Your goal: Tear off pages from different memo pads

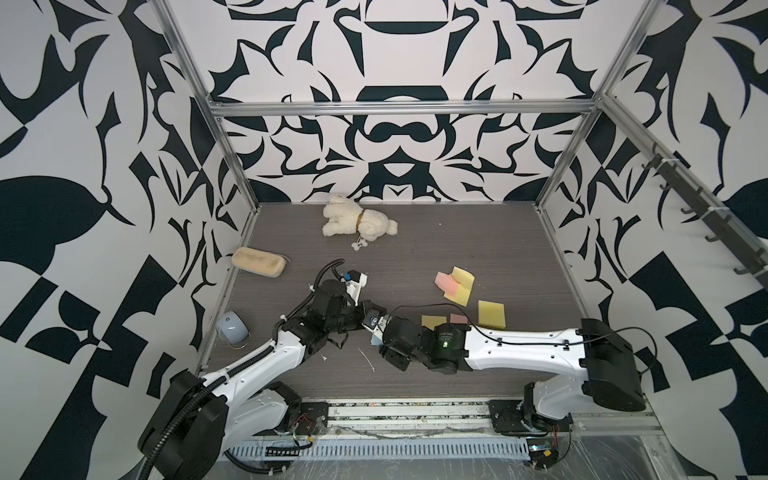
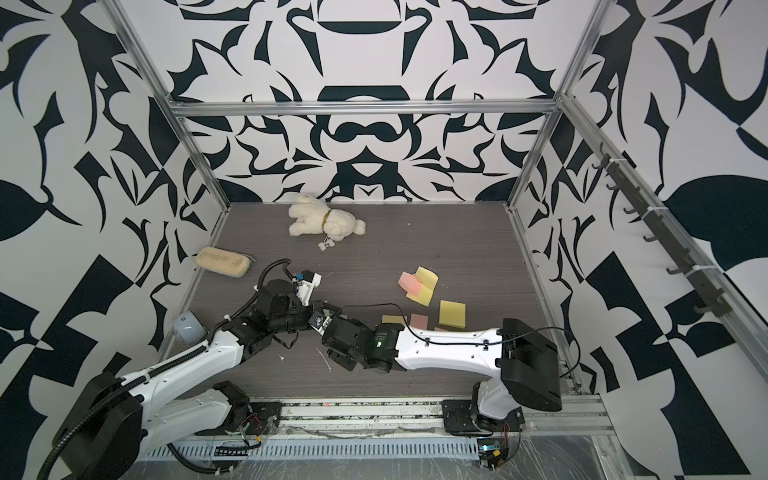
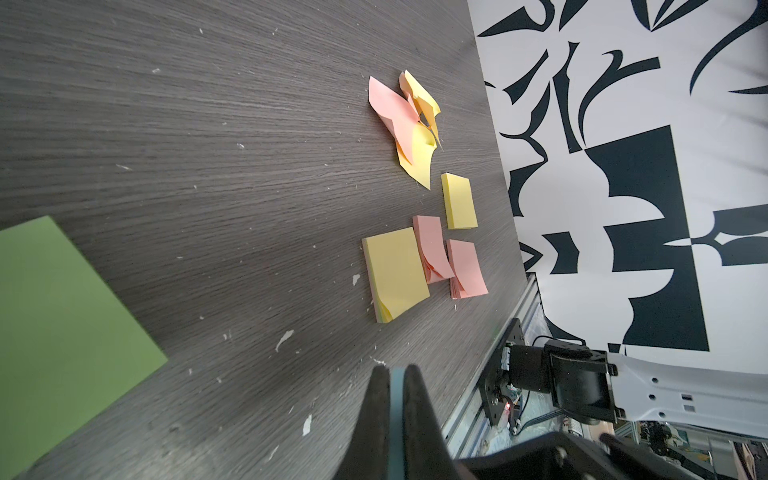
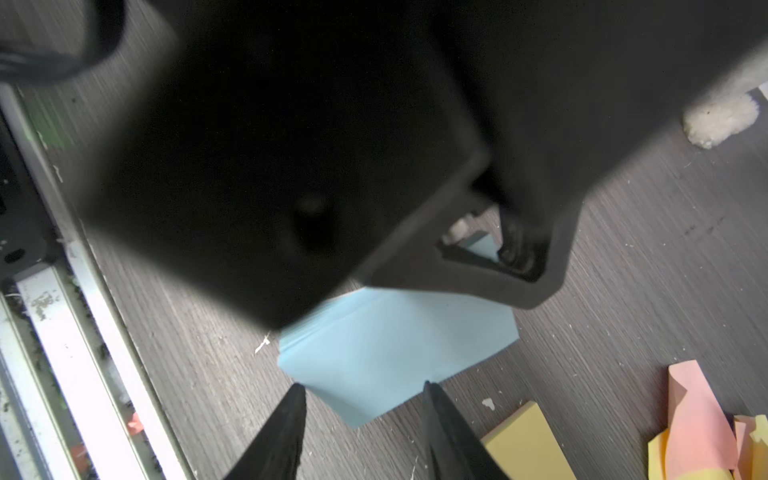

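Note:
A thin strip of blue paper (image 3: 397,432) shows edge-on between the dark fingers of my left gripper, which is shut. From the right wrist view, the blue paper (image 4: 408,340) hangs bent beneath the left gripper's body, its upper part hidden; whether it is one page or several I cannot tell. My right gripper stands open just short of the paper's lower corner, nothing gripped. A green pad or sheet (image 3: 64,344) lies on the table. Farther off are a large yellow pad (image 3: 397,272), two pink pads (image 3: 432,248) and a smaller-looking yellow pad (image 3: 459,201).
Crumpled pink and yellow pages (image 1: 453,285) lie behind the pads. A white plush dog (image 1: 358,220) rests at the back, a tan oblong object (image 1: 259,261) and a grey mouse (image 1: 232,329) at the left. The back-right table is clear.

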